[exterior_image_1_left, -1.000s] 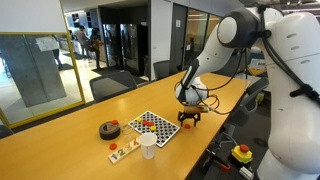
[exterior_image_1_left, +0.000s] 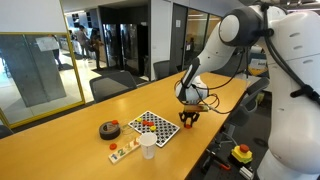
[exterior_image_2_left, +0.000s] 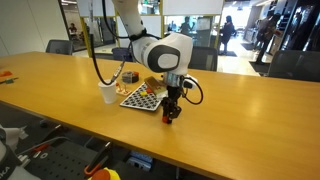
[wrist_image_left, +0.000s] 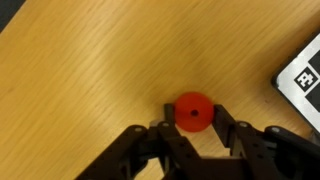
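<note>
A small round red object (wrist_image_left: 194, 112) with a dark spot in its middle sits between the fingertips of my gripper in the wrist view. One finger (wrist_image_left: 168, 126) is at its left and the other at its right, both very close to its sides. Whether they press on it cannot be made out. In exterior view 2 the red object (exterior_image_2_left: 167, 121) is low at the wooden table, right under the gripper (exterior_image_2_left: 169, 112). Exterior view 1 has the gripper (exterior_image_1_left: 189, 117) pointing straight down over the same spot.
A flat white board with black squares (exterior_image_1_left: 155, 130) lies beside the gripper, with small coloured pieces on it. Near it stand a white cup (exterior_image_1_left: 148, 146), a wooden block with coloured pieces (exterior_image_1_left: 125, 152) and a dark round item (exterior_image_1_left: 109, 130). In exterior view 2 the table's right side is clear.
The arm stays over the same spot. The fingers seem slightly nearer to the red object; the other things on the table have not moved.
</note>
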